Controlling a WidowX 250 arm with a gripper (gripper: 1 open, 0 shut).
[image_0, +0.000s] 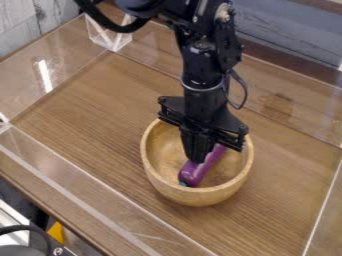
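Note:
My black gripper points down over a tan bowl standing on the wooden table. In the bowl lies a purple elongated object, slanting from lower left up toward the right, under the gripper's fingertips. I cannot tell whether the gripper is open or shut, or whether it touches the purple object.
Free table space lies left and right of the bowl. A clear plastic object stands at the back left edge. Dark cables and a yellow item are at the bottom left corner, off the table's edge.

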